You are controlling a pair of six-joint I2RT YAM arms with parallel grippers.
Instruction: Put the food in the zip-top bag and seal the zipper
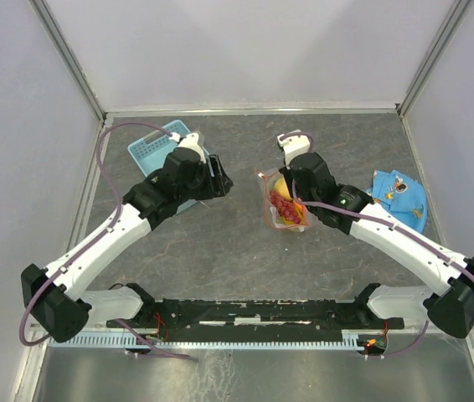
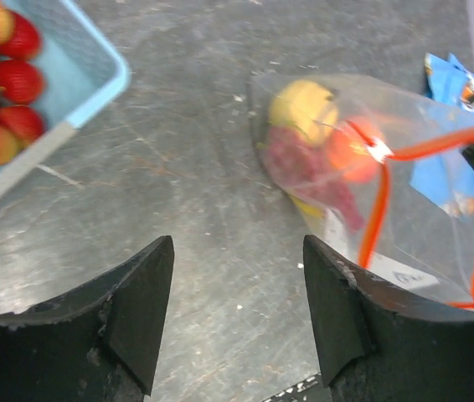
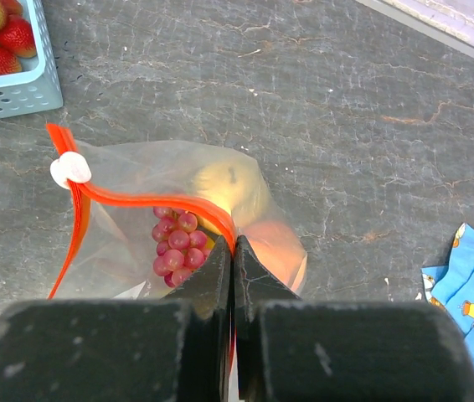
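Note:
A clear zip bag (image 1: 271,208) with an orange zipper hangs from my right gripper, which is shut on the bag's edge at the zipper. Inside the bag are red grapes (image 3: 180,248), a yellow fruit (image 2: 302,111) and an orange round one (image 2: 354,151). The white slider (image 3: 71,170) sits near a corner of the zipper, and the bag's mouth gapes. To the left, apart from the bag, my left gripper is open with only bare table between its fingers.
Strawberries (image 2: 4,88) lie in a light blue basket (image 1: 149,151) at the back left, partly hidden by the left arm. A folded blue cloth (image 1: 399,199) rests at the right. The table's front middle is clear.

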